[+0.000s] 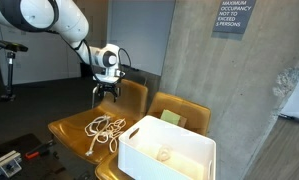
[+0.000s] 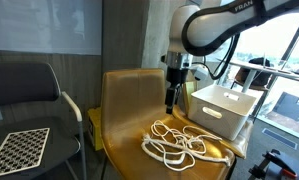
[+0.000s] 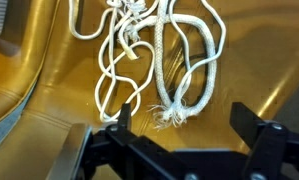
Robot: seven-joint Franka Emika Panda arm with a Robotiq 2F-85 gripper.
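Note:
White ropes [image 1: 104, 130] lie in a loose tangle on a tan chair seat. From above, in the wrist view, a thick braided rope [image 3: 160, 62] shows frayed ends, with thinner rope looped beside it. My gripper is open, its two dark fingers far apart and empty, and the frayed ends appear between them in the picture. In exterior view 2 the gripper [image 2: 171, 103] points down above the rope pile [image 2: 181, 148], clear of it. A white box [image 1: 169, 152] stands to the right of the ropes, with a small coil of pale rope [image 1: 163, 155] inside.
Two tan chair backs [image 1: 127, 97] rise behind the ropes and the box. A greenish square item [image 1: 174, 118] leans behind the box. A grey chair [image 2: 49, 130] with a checkered board [image 2: 21, 140] stands apart at the left.

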